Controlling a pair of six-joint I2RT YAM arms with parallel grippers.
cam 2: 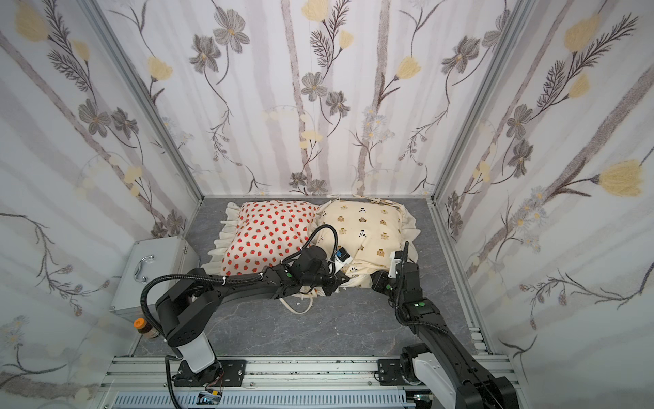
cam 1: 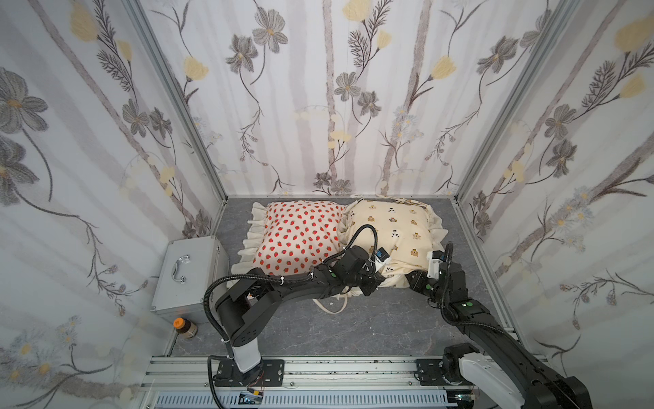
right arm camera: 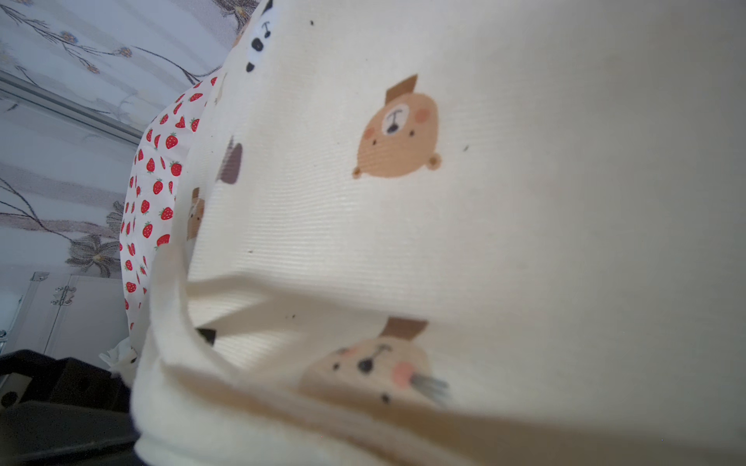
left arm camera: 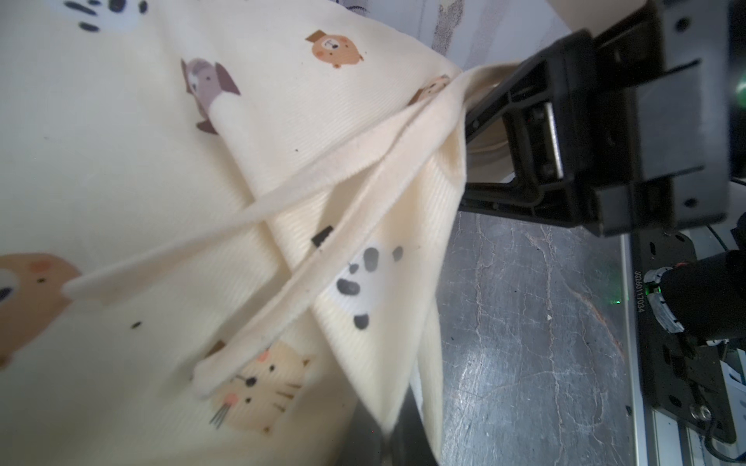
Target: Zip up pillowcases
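Observation:
The cream animal-print pillowcase lies right of the strawberry pillowcase, with loose folded edges at its front. My left gripper is shut on the pillowcase's front edge, pinching a cream fold at the bottom of the left wrist view. My right gripper is at the front right corner; in the left wrist view its fingers reach under a strip of fabric. Its tips are hidden behind cloth, so its hold is unclear. Cream fabric fills most of the right wrist view. No zip pull can be made out.
A silver metal box stands at the left, with an orange-capped bottle beside it. Bare grey table lies in front of the pillows. Patterned walls close in the back and both sides.

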